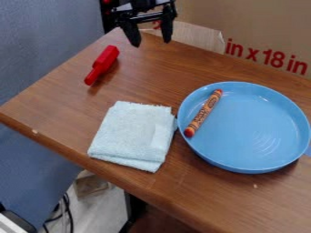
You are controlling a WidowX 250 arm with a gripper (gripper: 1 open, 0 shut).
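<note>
A black gripper (151, 33) hangs over the back of the table at the top of the view, its two fingers apart with nothing seen between them. A red cylindrical object (104, 65) lies at the left of the table, below and left of the gripper. An orange crayon-like stick (203, 113) rests on the left part of a blue plate (255, 136) at the right. A folded light-blue cloth (131, 135) lies at the front, left of the plate.
The wooden table (61, 109) is clear in the middle between the red object, cloth and plate. A cardboard box (261, 32) stands behind it. The table's front left edge drops to the floor.
</note>
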